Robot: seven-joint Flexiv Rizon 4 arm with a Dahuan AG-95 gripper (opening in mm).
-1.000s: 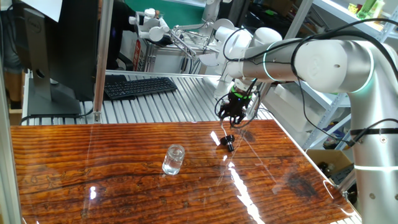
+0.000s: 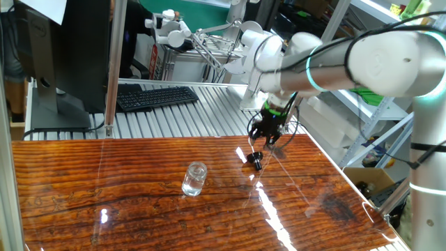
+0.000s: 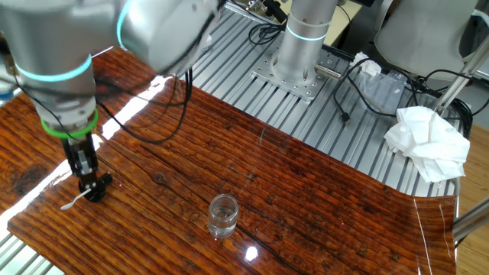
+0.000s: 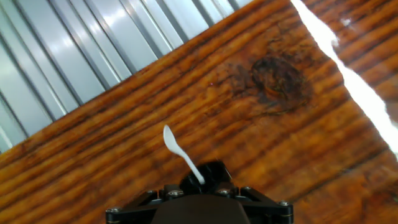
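On the brown wooden table, a small black holder (image 2: 256,160) stands near the far right edge in exterior view 1, with a thin white spoon (image 4: 172,143) poking out of it. The wrist view shows the spoon's bowl pointing away from my gripper, the black holder (image 4: 214,171) just past the gripper's front. In exterior view 2 my gripper (image 3: 90,177) hangs pointing down, close over or behind the holder; whether they touch is unclear. Its fingertips are hidden or blurred. A clear glass jar (image 2: 194,179) with some liquid in it stands upright away from the arm.
Bare wooden table (image 2: 90,188) surrounds the jar. Ribbed metal decking (image 3: 336,130) borders the wood, with crumpled white paper (image 3: 428,143) on it. A keyboard (image 2: 157,98) and monitor stand at the far left in exterior view 1. Loose black cables hang around my wrist.
My gripper has shifted slightly to the right in exterior view 1, and the arm's elbow has swung right as well. The holder and jar have stayed put.
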